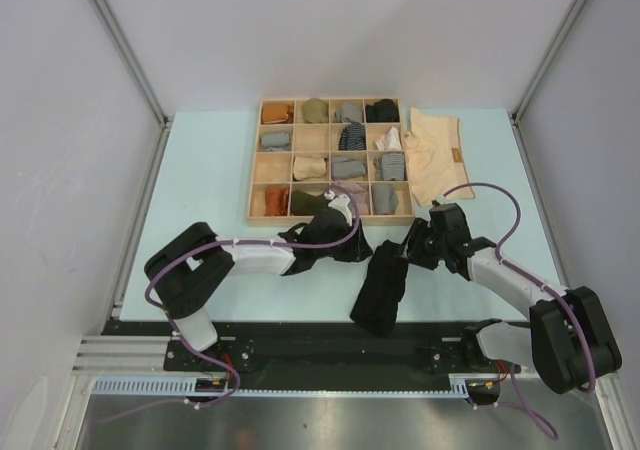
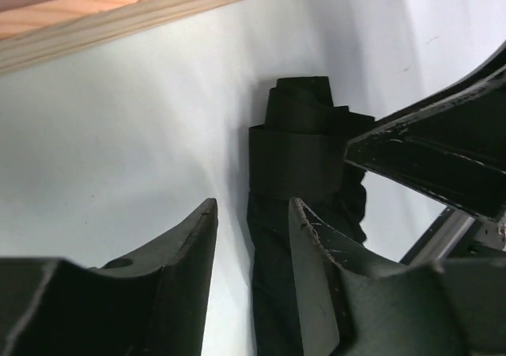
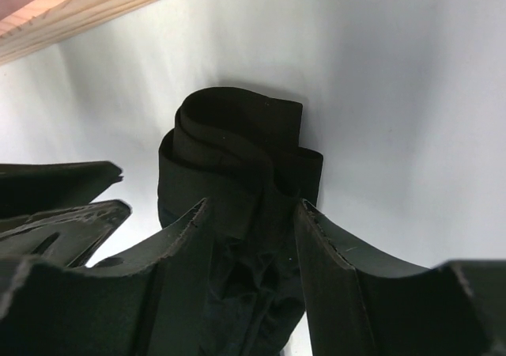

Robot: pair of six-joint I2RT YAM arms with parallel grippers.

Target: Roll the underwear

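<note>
The black underwear (image 1: 377, 295) lies lengthwise on the table in front of the box, its far end folded over in layered bands (image 2: 294, 158). My left gripper (image 1: 362, 247) stands just left of that end, its fingers apart with the fabric's left edge showing between them. My right gripper (image 1: 410, 245) is over the right side of the folded end; in the right wrist view its fingertips sit over the fabric (image 3: 237, 158), apart, and whether they touch it cannot be told.
A wooden compartment box (image 1: 253, 170) of rolled clothes is at the back. A beige cloth (image 1: 432, 155) lies to its right. The table is clear on the left.
</note>
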